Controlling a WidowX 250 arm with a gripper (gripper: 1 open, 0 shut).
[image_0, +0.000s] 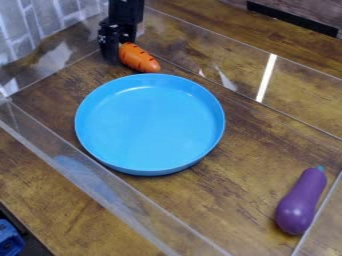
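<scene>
The dark gripper (115, 45) comes down at the top of the view, right beside the left end of an orange toy carrot (138, 58), which lies on the wooden counter behind the blue plate (150, 125). The fingertips are small and dark, so their exact contact with the carrot is unclear. The plate is empty. A purple toy eggplant (301, 200) lies at the lower right.
A tiled wall (40, 30) stands at the upper left. Clear strips run along the counter's left and lower edges. The wood right of the plate is mostly free.
</scene>
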